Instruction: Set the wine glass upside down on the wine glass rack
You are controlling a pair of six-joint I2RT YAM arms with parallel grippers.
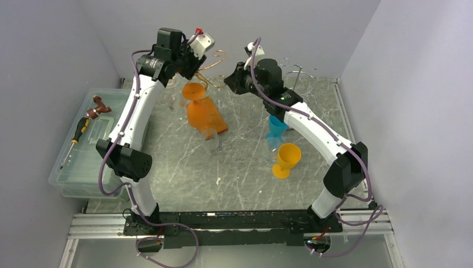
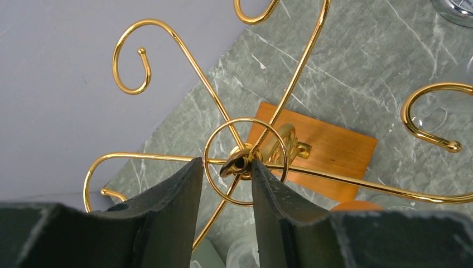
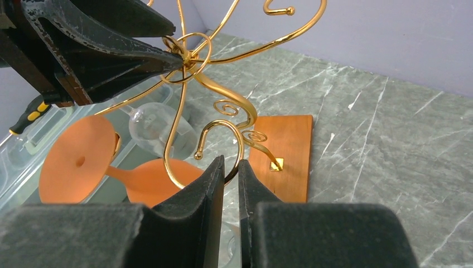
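The gold wine glass rack (image 2: 329, 177) has curled hooks and a wooden base (image 2: 334, 148). My left gripper is shut on the ring and knob at its top. An orange wine glass (image 3: 156, 178) is upside down on the rack, its foot (image 3: 78, 159) uppermost. A clear glass (image 3: 162, 125) hangs behind it. Beside one hook, my right gripper has a narrow gap between its fingertips; the hook's wire shows in that gap, but whether the fingers touch it is unclear. No glass is in either gripper.
A yellow glass (image 1: 288, 156), a clear one (image 1: 271, 148) and a blue one (image 1: 277, 125) stand right of centre. Behind the right arm is a chrome rack (image 1: 301, 72). A lidded bin (image 1: 89, 178) occupies the left side. The front middle table is mostly clear.
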